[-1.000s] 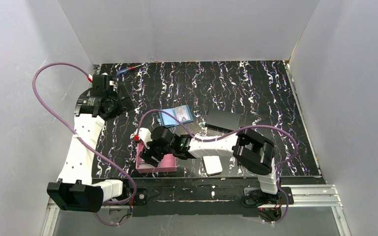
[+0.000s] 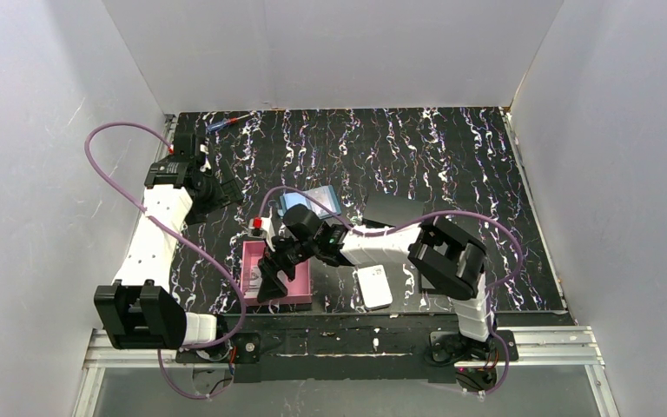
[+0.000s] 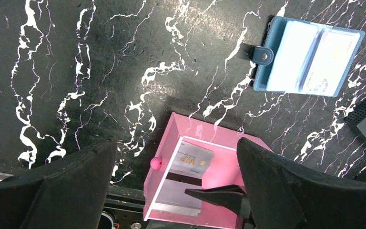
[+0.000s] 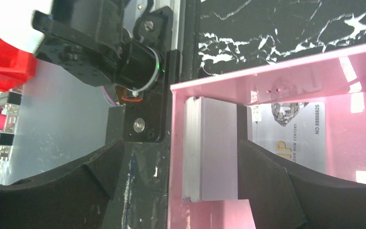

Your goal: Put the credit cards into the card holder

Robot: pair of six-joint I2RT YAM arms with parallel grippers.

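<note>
The blue card holder [image 2: 310,202] lies spread open on the table, a pale printed card [image 3: 331,62] showing in its right side in the left wrist view. Nearer the front edge stands a pink box [image 2: 299,291]. Inside it are a stack of light grey cards [image 4: 219,148] and a silver VIP card [image 4: 290,126] lying flat. My right gripper is open over the box, its right finger overlapping the stack's edge. Contact cannot be made out. My left gripper [image 2: 228,189] hangs open and empty at the left, behind the box.
A dark grey panel [image 2: 393,210] lies right of the holder, and a white box-like item [image 2: 374,287] right of the pink box. A screwdriver [image 2: 227,122] rests at the back left. The table's back right is clear.
My right wrist has turned and shifted slightly back, its fingers now pointing toward the box's front. The left arm has moved a little to the right. The box and holder have stayed put.
</note>
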